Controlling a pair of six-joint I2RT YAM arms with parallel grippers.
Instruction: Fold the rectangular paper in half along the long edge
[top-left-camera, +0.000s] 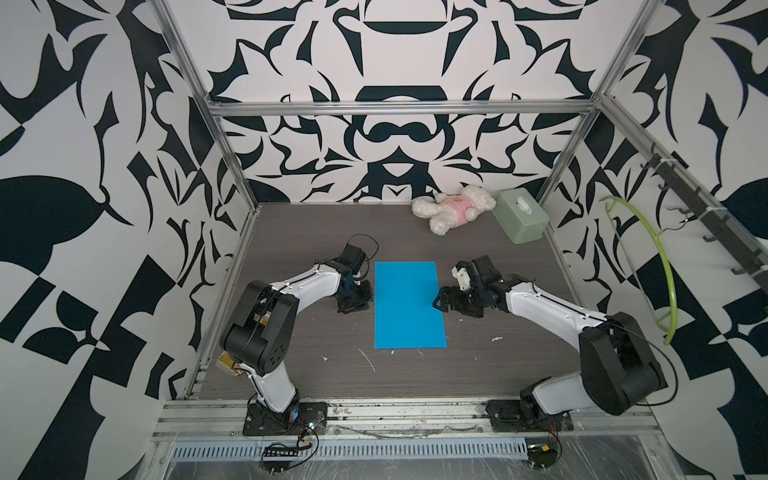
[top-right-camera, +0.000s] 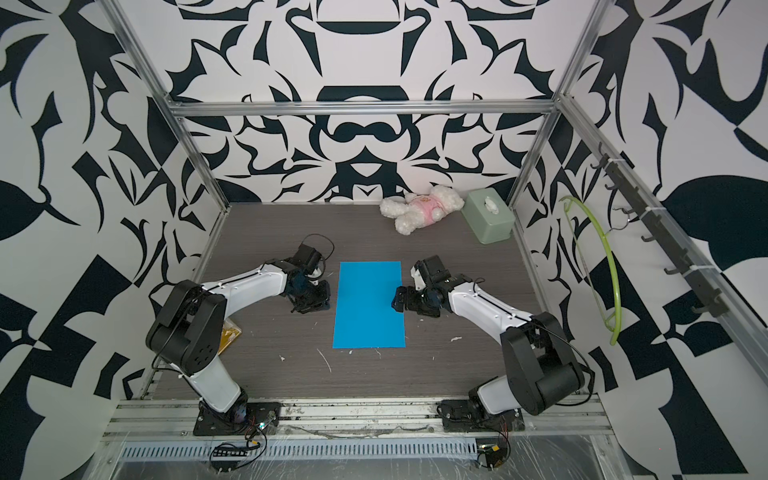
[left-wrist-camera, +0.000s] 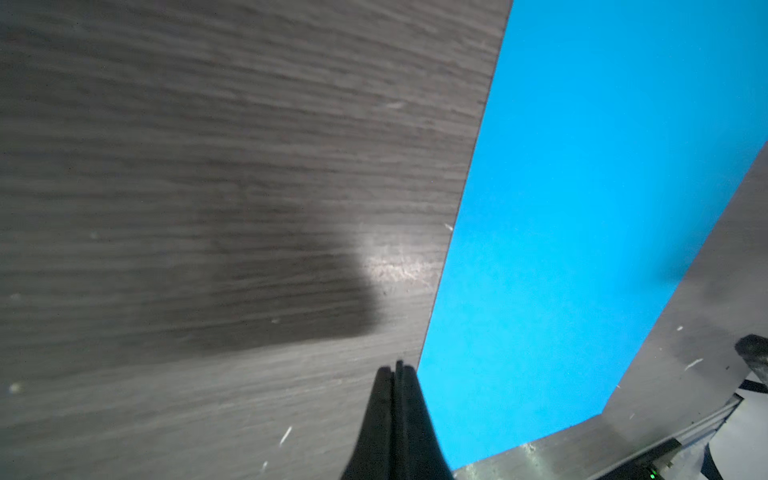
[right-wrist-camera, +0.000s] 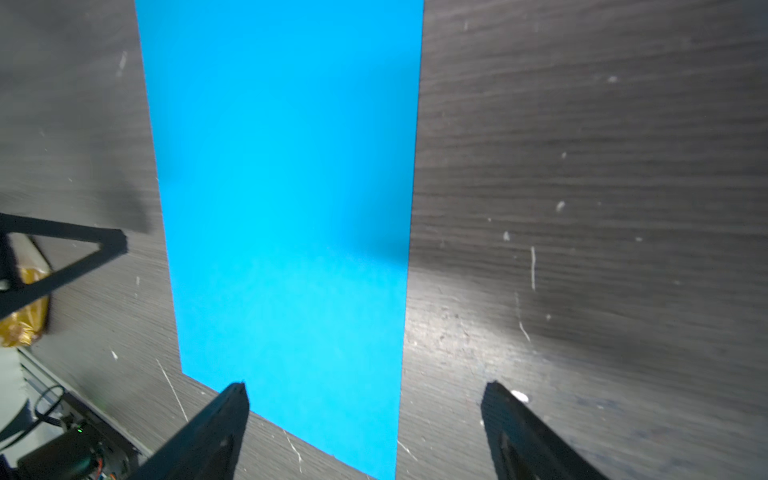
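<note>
A blue rectangular sheet of paper (top-left-camera: 408, 304) lies flat and unfolded in the middle of the table, long edges running front to back. My left gripper is just beside the paper's left edge, shut, with nothing visible between its fingers. My right gripper hovers over the paper's right edge, open, its fingers spread either side of that edge and holding nothing.
A white plush bear with pink shirt (top-left-camera: 456, 209) and a green tissue box (top-left-camera: 520, 217) sit at the back right. The dark table (top-left-camera: 304, 228) is otherwise clear apart from small scraps and a yellow packet at the front left. A green hanger (top-left-camera: 664, 280) hangs on the right wall.
</note>
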